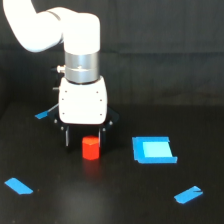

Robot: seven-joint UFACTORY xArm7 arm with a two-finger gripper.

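My gripper hangs from the white arm over the dark table, pointing down. Its two dark fingers stand well apart, so it looks open. A small red block is seen between and just below the fingertips, nearer the right finger in the picture. Whether a finger touches the block, or how far above the table the fingertips are, cannot be made out against the black background.
Right of the gripper, a pale blue square lies framed by a blue taped outline. Blue tape strips mark the table at front left, front right and behind the arm. The front middle is clear.
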